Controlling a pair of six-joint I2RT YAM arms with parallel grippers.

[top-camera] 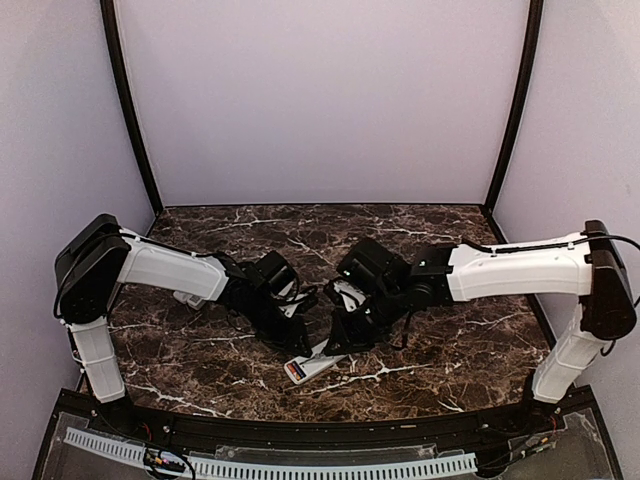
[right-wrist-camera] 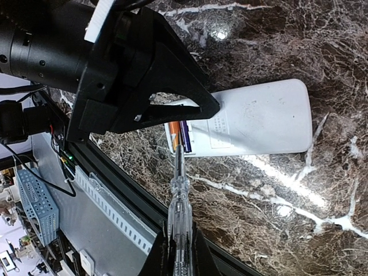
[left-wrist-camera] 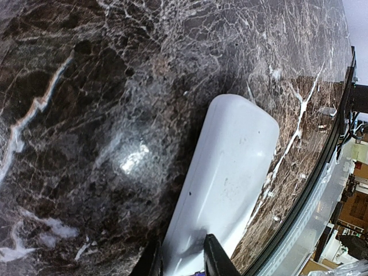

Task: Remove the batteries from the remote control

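Note:
The white remote control (top-camera: 317,364) lies slanted on the marble table, its battery bay exposed. In the right wrist view, an orange battery (right-wrist-camera: 173,135) and a dark purple battery (right-wrist-camera: 184,138) sit side by side in that bay. My left gripper is shut on the remote near its battery end; its arm partly covers the remote in the right wrist view. Upright in that view, a slim clear tool (right-wrist-camera: 180,213) is in my right gripper, which is shut on it. The tool's tip is at the batteries; whether it touches them is hard to tell.
A small pale object (top-camera: 188,299) lies at the table's left, partly behind the left arm. Both grippers stand close together over the remote. The front rail (top-camera: 320,433) runs just below it. The back of the table is clear.

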